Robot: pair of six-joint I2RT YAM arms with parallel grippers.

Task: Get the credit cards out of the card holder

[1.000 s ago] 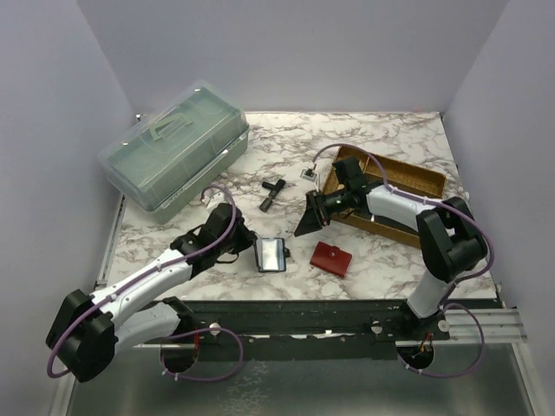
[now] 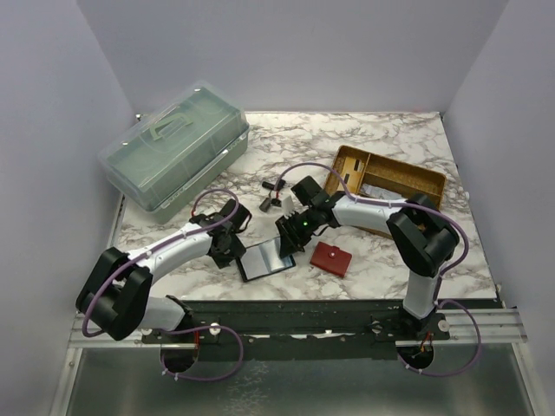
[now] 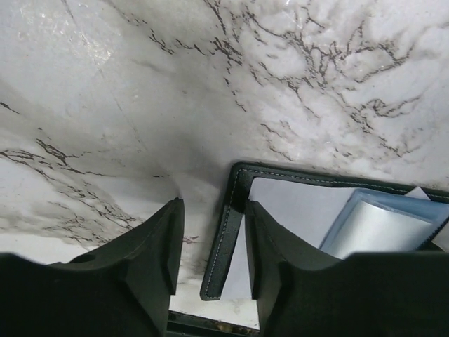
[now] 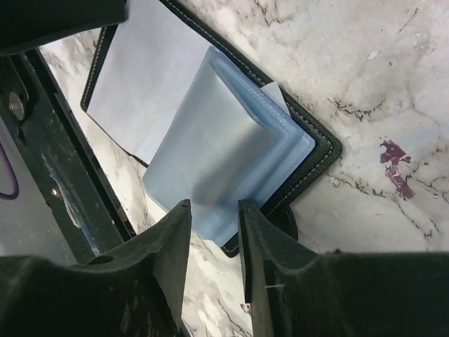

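Note:
The open card holder (image 2: 260,261), black with white stitching, lies on the marble table. Its white panel (image 3: 283,217) and a pale blue sleeve of cards (image 4: 203,147) show, with a white tab at the sleeve's edge. My left gripper hangs over the holder's left edge, fingers part open. My right gripper is over the sleeve's lower edge at the other end, fingers apart. Neither visibly grips anything, though contact is unclear.
A red case (image 2: 330,259) lies right of the holder. A wooden box (image 2: 403,172) stands at back right, a green plastic case (image 2: 173,143) at back left. A dark tool (image 2: 266,201) lies behind the holder.
My right gripper has moved left and down onto the holder's right end. My left arm has shifted slightly. The holder now lies turned, lengthwise across the table.

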